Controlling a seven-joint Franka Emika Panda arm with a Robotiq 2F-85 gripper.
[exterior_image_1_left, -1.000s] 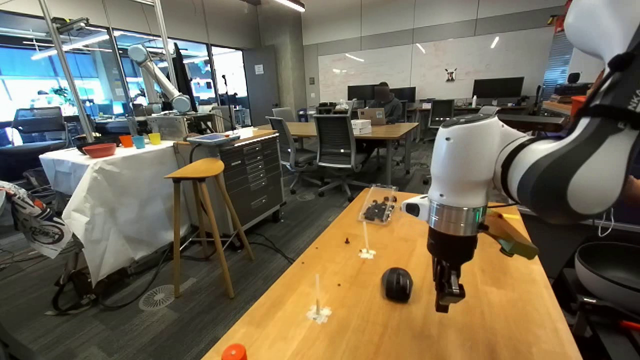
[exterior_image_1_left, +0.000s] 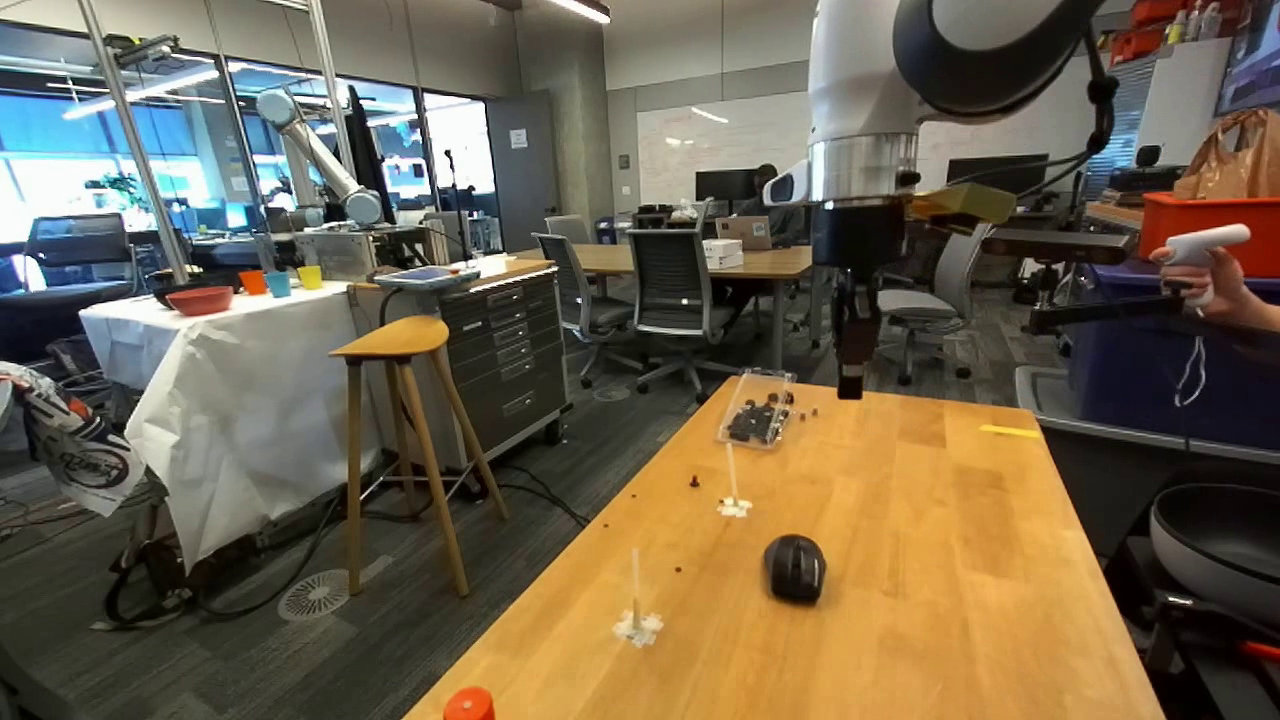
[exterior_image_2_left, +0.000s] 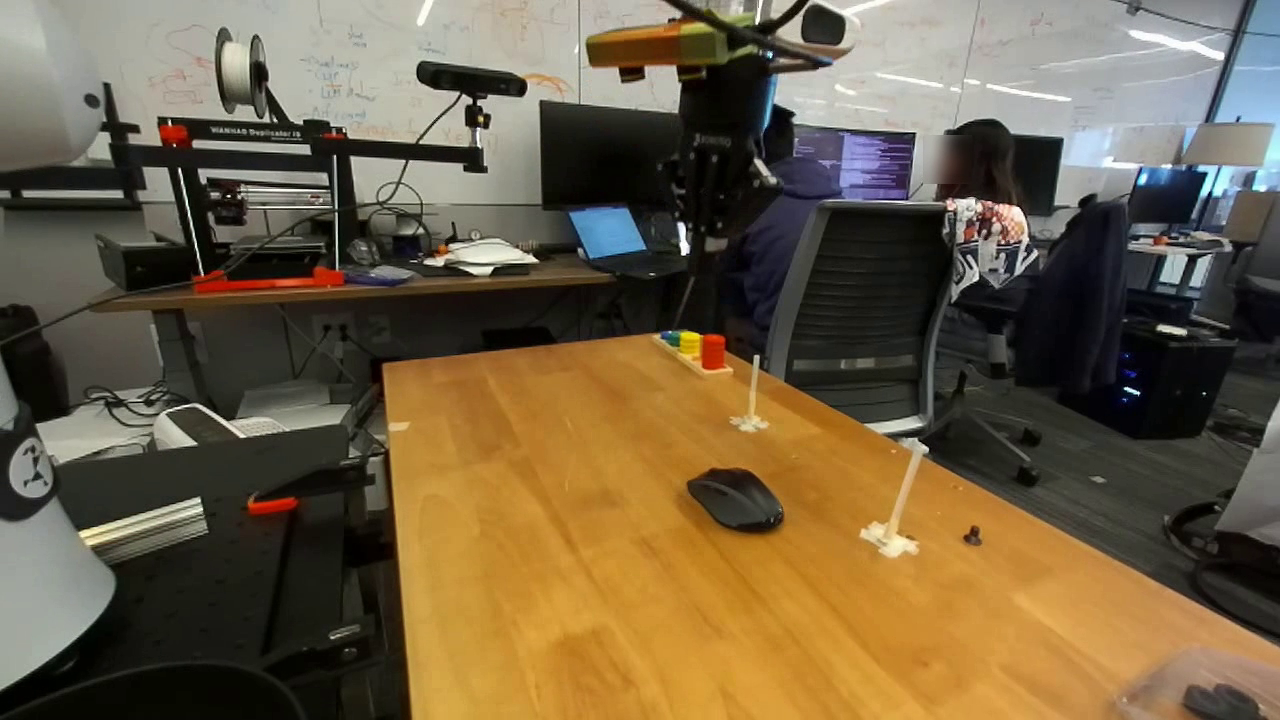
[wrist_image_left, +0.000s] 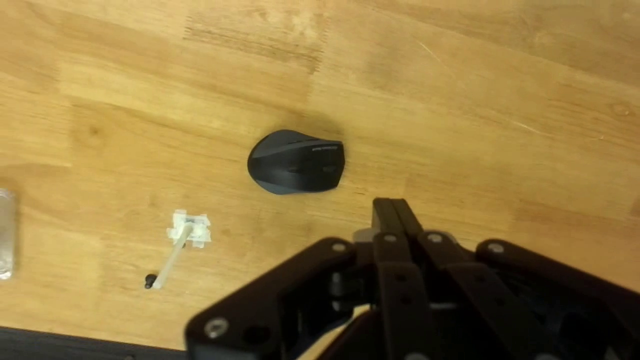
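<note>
A black computer mouse (wrist_image_left: 297, 163) lies on the wooden table, and it also shows near the middle of the table in exterior view 1 as a dark rounded mouse (exterior_image_1_left: 795, 569) and in exterior view 2 as a mouse (exterior_image_2_left: 735, 499). My gripper (exterior_image_1_left: 851, 390) hangs well above the tabletop, clear of the mouse. In the wrist view the gripper is shut, its fingertips pressed together with nothing showing between them. Exterior view 2 has the gripper (exterior_image_2_left: 716, 240) high in front of the monitors.
Two thin white pegs stand taped to the table, a nearer peg (exterior_image_1_left: 636, 588) and a farther peg (exterior_image_1_left: 732, 474). A clear tray (exterior_image_1_left: 758, 410) of dark parts sits at the far end. Colored stacking pieces (exterior_image_2_left: 713, 352) stand at an edge. The table's right side is mostly bare.
My arm has risen, lifting the gripper from low beside the mouse to high above the table. The mouse has stayed in place.
</note>
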